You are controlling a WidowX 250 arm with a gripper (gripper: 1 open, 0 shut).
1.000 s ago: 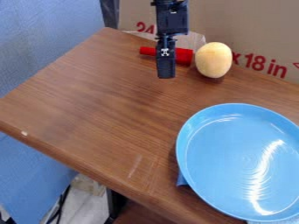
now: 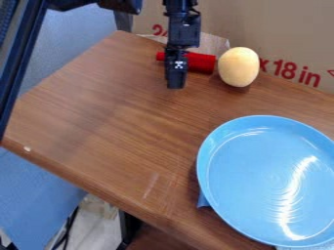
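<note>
My gripper [image 2: 175, 73] hangs at the top middle, its dark fingers low over the wooden table in front of a red cylinder [image 2: 201, 62]. Whether it is open or shut is hard to tell from this side. A pale yellow egg-shaped object [image 2: 239, 66] stands to the right of the cylinder. A large light blue plate [image 2: 268, 181] fills the lower right of the table.
The wooden table [image 2: 104, 117] is clear on the left and middle. Its left edge drops to a blue surface. A cardboard box [image 2: 294, 49] stands along the back.
Compared with about a second ago, the gripper has shifted slightly left, and more dark arm structure now shows at the top left. The objects have not visibly moved.
</note>
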